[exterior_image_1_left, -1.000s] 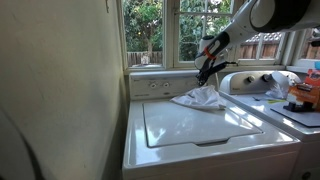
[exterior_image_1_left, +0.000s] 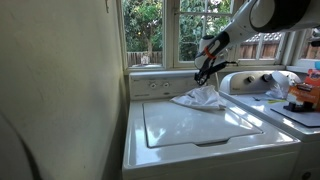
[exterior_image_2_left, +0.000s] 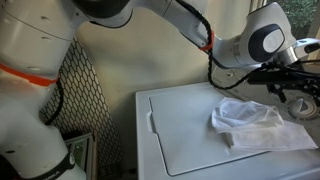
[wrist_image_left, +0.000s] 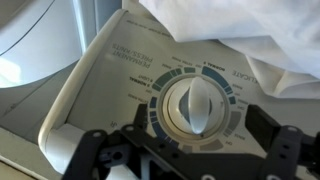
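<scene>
In the wrist view a round dial with a light knob (wrist_image_left: 199, 104) sits on a grey control panel, ringed by blue marks. My gripper stands open, one dark finger to each side of the dial's lower part, with nothing between them. A white cloth (wrist_image_left: 245, 30) covers the panel's upper right in that view. From outside, the cloth (exterior_image_2_left: 248, 122) lies crumpled on the washer top (exterior_image_2_left: 185, 130), just below my gripper (exterior_image_2_left: 283, 82). In exterior view 1 the gripper (exterior_image_1_left: 203, 77) is small and dark, close to the back panel.
A second machine (exterior_image_1_left: 260, 82) stands to the right, with an orange item (exterior_image_1_left: 303, 90) and other things on it. Windows (exterior_image_1_left: 200, 35) rise behind, and a wall (exterior_image_1_left: 60, 90) runs along the left. Most of the washer lid (exterior_image_1_left: 190, 122) is bare.
My arm's end shifts only very slightly near the back panel. The cloth and the washer look the same.
</scene>
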